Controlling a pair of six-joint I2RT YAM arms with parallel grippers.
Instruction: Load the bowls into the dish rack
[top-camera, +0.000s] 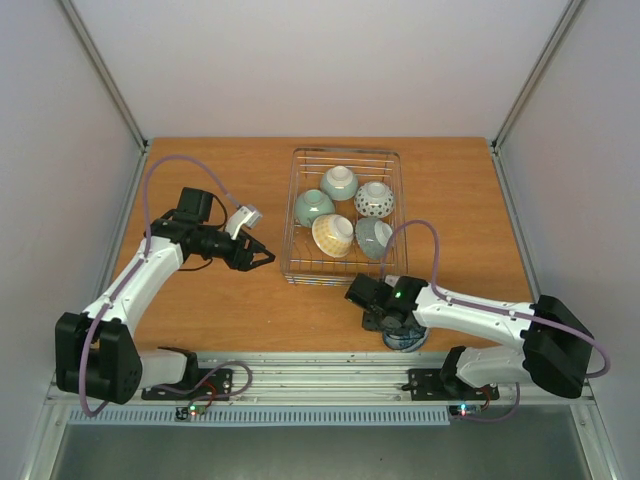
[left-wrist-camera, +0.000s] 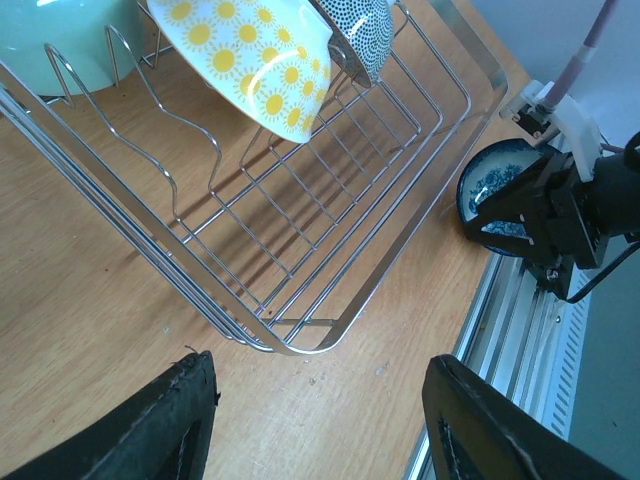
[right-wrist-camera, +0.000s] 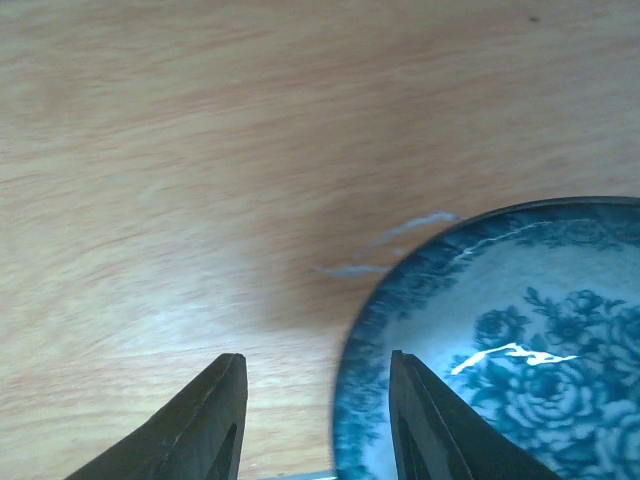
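Observation:
A blue flower-patterned bowl (top-camera: 405, 342) lies open side up at the table's front edge, partly hidden under my right gripper (top-camera: 366, 308). In the right wrist view, that gripper stands open. Its left finger (right-wrist-camera: 215, 415) is over bare wood and its right finger (right-wrist-camera: 425, 410) over the bowl (right-wrist-camera: 540, 350), with the near rim between them in this view. Left of the wire dish rack (top-camera: 340, 281), my left gripper is open and empty. Tilted in the rack are a yellow-patterned bowl (top-camera: 332, 236), a dark-patterned bowl (top-camera: 370, 238) and several others.
Green bowls (top-camera: 313, 208) and a spotted bowl (top-camera: 375, 199) fill the rack's middle and back. The rack's front left part is free. Bare wood (top-camera: 240, 310) lies left of and before the rack; a metal rail (top-camera: 300, 365) runs along the front.

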